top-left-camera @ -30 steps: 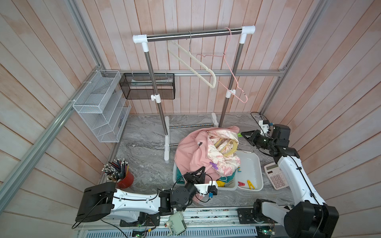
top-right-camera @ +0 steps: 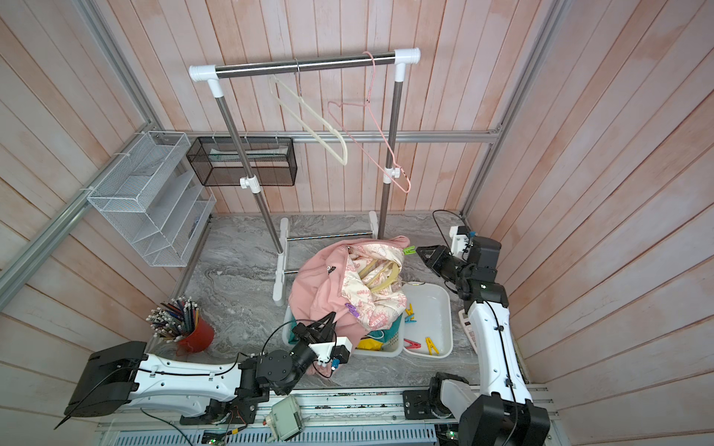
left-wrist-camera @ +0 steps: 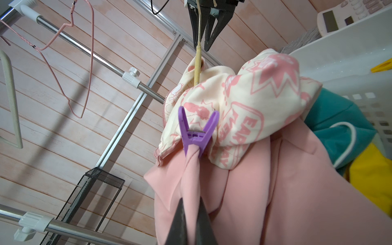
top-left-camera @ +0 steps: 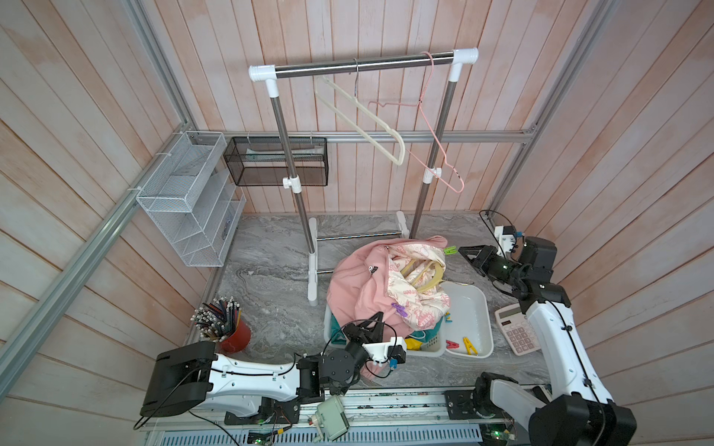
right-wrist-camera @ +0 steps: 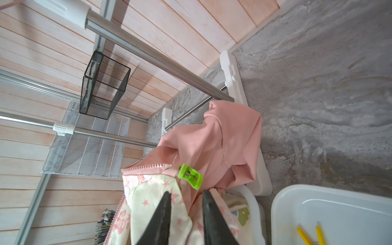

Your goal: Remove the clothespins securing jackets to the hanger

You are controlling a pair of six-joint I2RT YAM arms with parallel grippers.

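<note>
The pink jacket with its cream printed lining lies heaped over a basket, a yellowish hanger inside it. A purple clothespin grips a pink fold in the left wrist view. Below that pin, my left gripper is shut, the same fold running between its fingers. A green clothespin is clipped at the jacket's far right edge. My right gripper is open, its fingers apart and empty. In the top left view the green pin sits just left of the right fingertips, with a small gap.
Right of the heap stands a white tray with several loose clothespins. A calculator lies beyond it. Above the heap, a white hanger and a pink hanger hang from the rack. Bare counter shows at left.
The right arm has drawn back slightly to the right, and the gap between its fingertips and the green pin has widened. My left arm and the jacket look almost unmoved.
</note>
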